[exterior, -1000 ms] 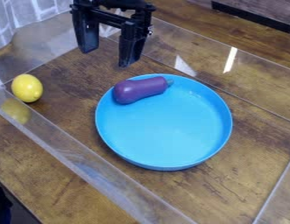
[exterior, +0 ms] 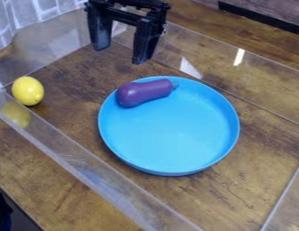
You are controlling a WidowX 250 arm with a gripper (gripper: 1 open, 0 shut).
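Observation:
My black gripper (exterior: 123, 45) hangs open at the top centre, above and behind a purple eggplant (exterior: 144, 91), apart from it, with nothing visible between its fingers. The eggplant lies on the upper left part of a round blue plate (exterior: 176, 135). A yellow oval object (exterior: 27, 90), perhaps a lemon, lies on the wooden surface to the left of the plate.
Clear plastic walls (exterior: 55, 158) edge the wooden work area (exterior: 248, 90). Bare wood shows right of the plate and between the yellow object and the gripper.
Over the last second my gripper has shifted slightly. The eggplant, plate and yellow object look unchanged.

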